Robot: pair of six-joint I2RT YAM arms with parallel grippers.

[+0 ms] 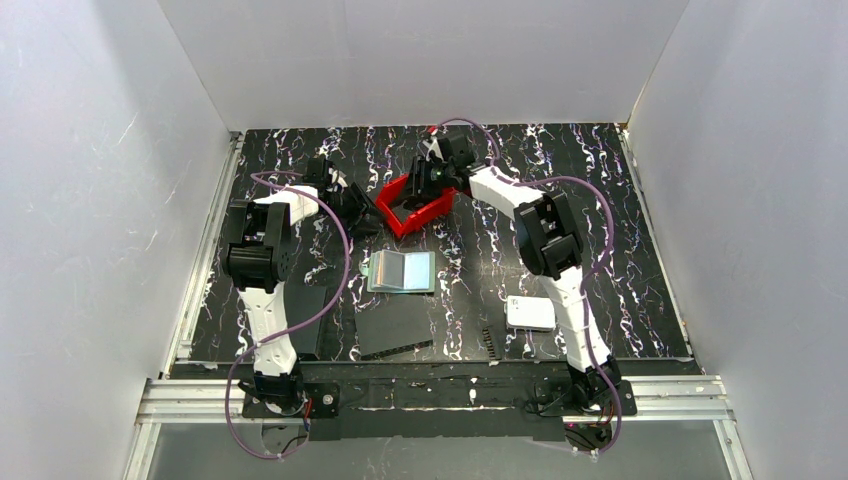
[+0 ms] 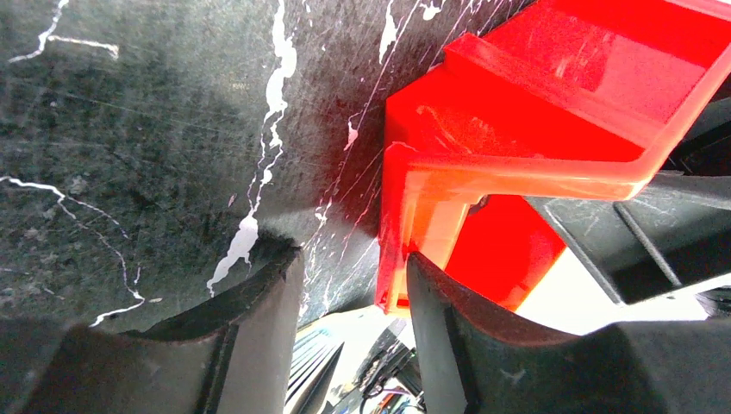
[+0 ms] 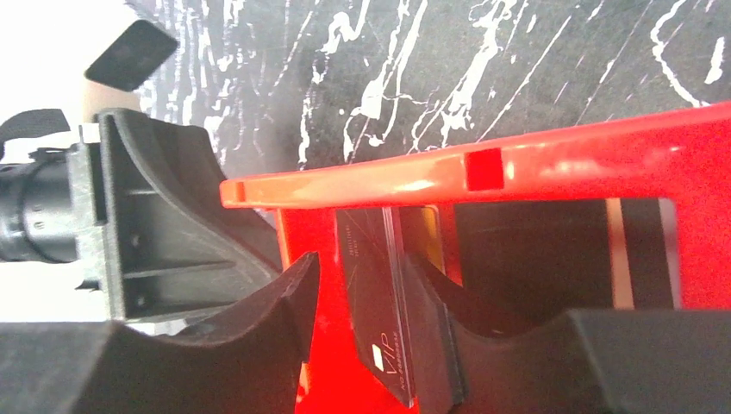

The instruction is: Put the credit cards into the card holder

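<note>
An open card holder (image 1: 402, 271) with clear sleeves lies below the red box (image 1: 433, 212) in the top view. Dark cards stand inside that box; one black card (image 3: 372, 297) marked VIP shows in the right wrist view. My right gripper is partly open over the box, its fingertips to either side of this card, with the right one close against the card's edge. At the box's left end, my left gripper is partly open too. The box's corner shows just beside its right finger (image 2: 431, 297); whether they touch is unclear.
A black flat pad (image 1: 393, 325) lies in front of the holder, and another dark panel (image 1: 305, 318) sits under the left arm. A white box (image 1: 530, 313) and a small black strip (image 1: 490, 342) are at front right. The far right of the table is clear.
</note>
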